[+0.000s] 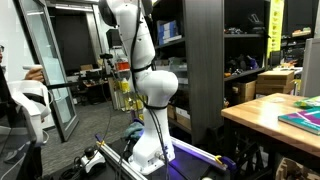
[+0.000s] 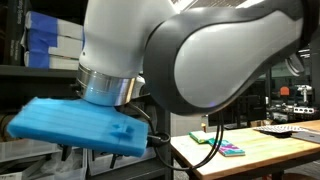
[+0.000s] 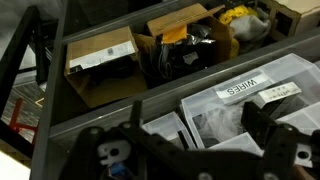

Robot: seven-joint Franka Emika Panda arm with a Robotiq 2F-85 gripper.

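Observation:
My gripper is open in the wrist view, its dark fingers [image 3: 140,138] wide apart at the bottom edge. Nothing shows between them. Beyond them lies a shelf with a clear bin labelled WIRES [image 3: 240,95], holding bagged items, and a cardboard box [image 3: 183,50] with black packets inside. Exterior view 1 shows the white arm [image 1: 150,90] rising out of the top of the frame, its gripper out of sight. A blurred blue piece [image 2: 80,125] lies across the close-up arm in exterior view 2; what it is cannot be told.
A wooden table [image 1: 270,115] stands to the right, with colored flat items [image 1: 303,119] on it. Dark shelving [image 1: 205,70] rises behind the arm. In the wrist view, a dark shelf edge [image 3: 150,100] runs between the cardboard boxes and the clear bins.

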